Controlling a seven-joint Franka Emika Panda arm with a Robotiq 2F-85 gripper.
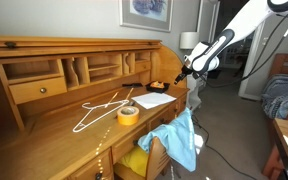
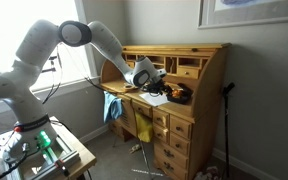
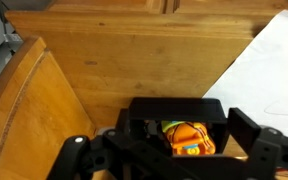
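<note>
My gripper is open above the desk's right end, its fingers spread to either side of a black tray (image 3: 179, 106). Inside that tray lies an orange object (image 3: 189, 138) with white and dark patches; what it is I cannot tell. Nothing shows held between the fingers. In exterior view 1 the gripper (image 1: 180, 84) hovers near the tray (image 1: 158, 87). Exterior view 2 shows the tray (image 2: 177, 97) on the desktop, with the arm reaching to its left side.
White paper (image 1: 153, 100) lies beside the tray. Farther along the desktop (image 1: 59, 128) are an orange tape roll (image 1: 128, 115) and a white hanger (image 1: 97, 113). A blue cloth (image 1: 178, 140) and a yellow cloth (image 1: 135, 160) are at the desk's front. Cubbies (image 1: 106, 66) line the back.
</note>
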